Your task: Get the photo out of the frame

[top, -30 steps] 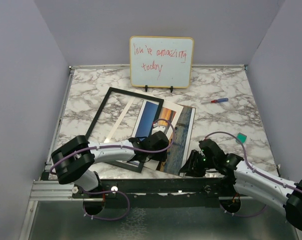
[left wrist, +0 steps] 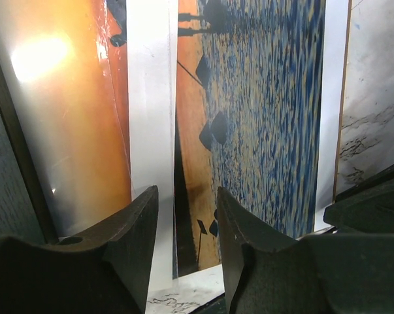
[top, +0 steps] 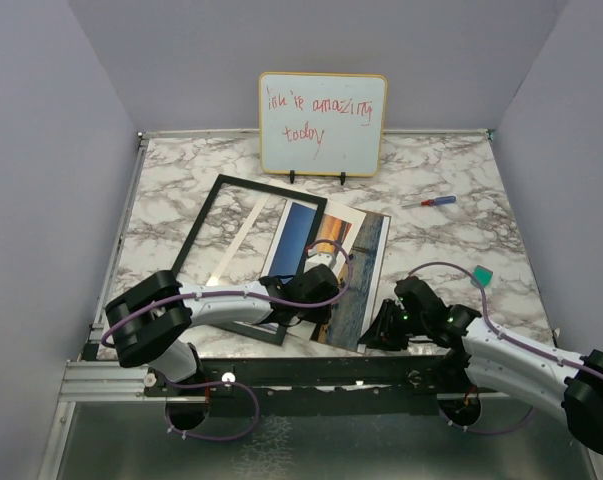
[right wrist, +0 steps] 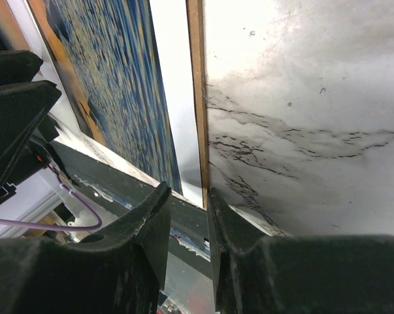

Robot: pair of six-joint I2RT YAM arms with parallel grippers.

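The black frame [top: 198,225] lies on the left of the table, partly over a stack of pictures and mats. To its right is a sea-and-sunset photo [top: 369,265] with a white border, backed by a brown board [right wrist: 200,98]. Part open, my left gripper is above the photo, one finger over a white strip [left wrist: 152,124] and nothing visibly held between them. At the near right corner of the bordered photo, my right gripper is shut on the board's edge, its fingers on either side.
A whiteboard [top: 322,125] stands at the back. Farther right lie a screwdriver [top: 439,201] and a green block [top: 483,275]. Bare marble [top: 436,240] is clear right of the photo. The left gripper's black fingers [right wrist: 20,98] are close to the right gripper.
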